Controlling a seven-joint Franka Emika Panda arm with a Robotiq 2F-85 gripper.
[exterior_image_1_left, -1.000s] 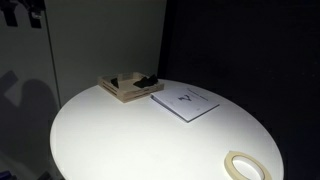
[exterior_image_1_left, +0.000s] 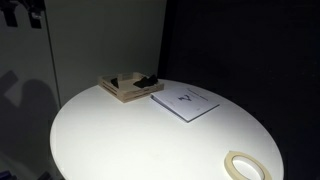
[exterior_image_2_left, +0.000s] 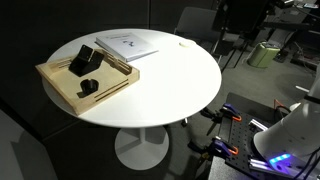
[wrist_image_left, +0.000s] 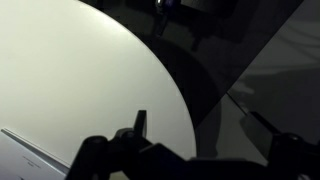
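My gripper is open in the wrist view, its two dark fingers wide apart with nothing between them. Beneath it are the white table's edge and the dark floor. In exterior view 1 the gripper (exterior_image_1_left: 23, 18) hangs at the top left corner, clear of the table. A wooden tray (exterior_image_2_left: 103, 98) on the white round table (exterior_image_1_left: 140, 140) holds a black box-like item (exterior_image_2_left: 84, 60) and a small black object (exterior_image_2_left: 90, 87). Beside the tray lies a white binder or booklet (exterior_image_1_left: 185, 101). A beige ring (exterior_image_1_left: 232, 166), like a tape roll, rests near the table's edge.
Much of the table's middle is bare. Its rounded edge drops to a dark floor, where the white pedestal (exterior_image_2_left: 141, 146) stands. The robot's white arm (exterior_image_2_left: 285, 130) is at the right in exterior view 2, near a dark base with cables.
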